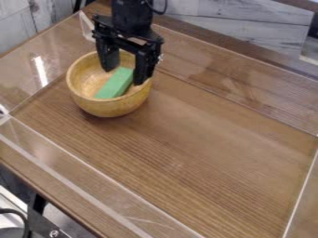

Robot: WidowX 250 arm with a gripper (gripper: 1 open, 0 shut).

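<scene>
A yellow-tan bowl [108,106] sits on the wooden table, upper left, with a green block [114,83] inside it, tilted along a diagonal. My black gripper [125,58] hangs over the bowl from the top, open, its two fingers apart, one toward the bowl's left back, the other toward its right side. I see nothing held between them.
The wooden table [211,158] is clear to the right and front. A pale board [248,19] runs along the back. Black cables [19,223] lie at the lower left corner.
</scene>
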